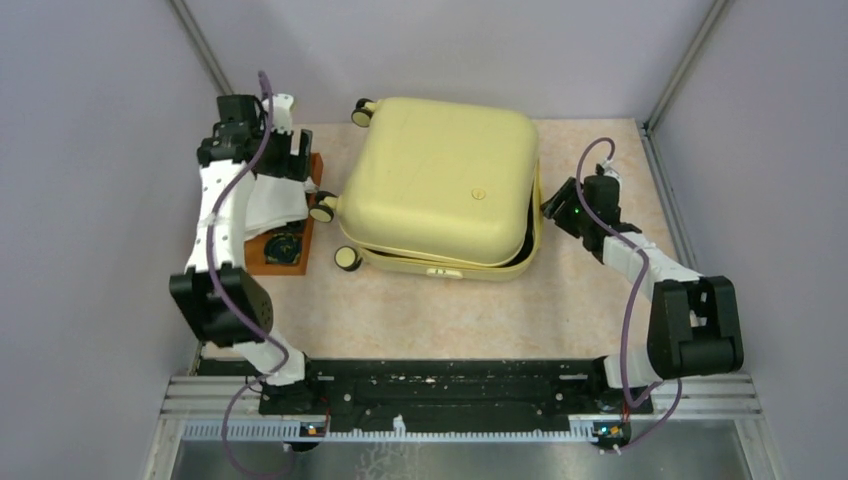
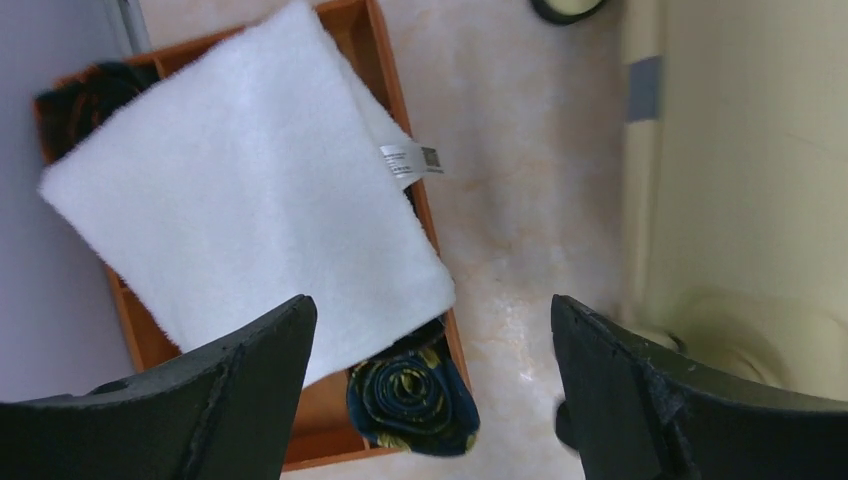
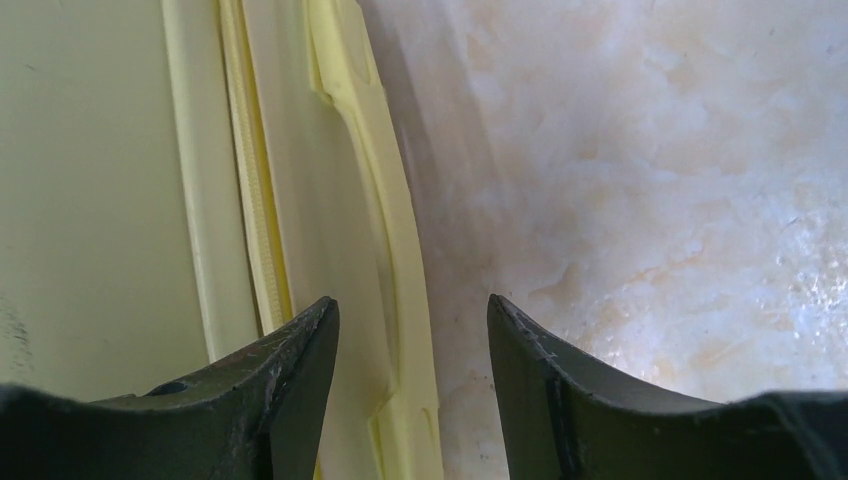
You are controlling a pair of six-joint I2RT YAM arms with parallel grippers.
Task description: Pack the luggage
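Observation:
The yellow suitcase (image 1: pixel 440 180) lies on the table with its lid down over the base, and a dark gap shows along the front right corner. Its contents are hidden. Beside its right edge, my right gripper (image 1: pixel 553 203) is part open; in the right wrist view its fingers (image 3: pixel 300 370) are spread, with the yellow rim and handle (image 3: pixel 395 230) behind the gap. My left gripper (image 1: pixel 303 155) stands open above the tray at the left, holding nothing. Below it, a folded white towel (image 2: pixel 260 190) and a rolled dark patterned cloth (image 2: pixel 410 400) rest in the brown tray (image 2: pixel 400 90).
Black and yellow wheels (image 1: pixel 347 258) stick out at the suitcase's left side, close to the tray. Free table (image 1: pixel 450 320) shows in front of the suitcase and to its right. Grey walls stand at the left, right and back.

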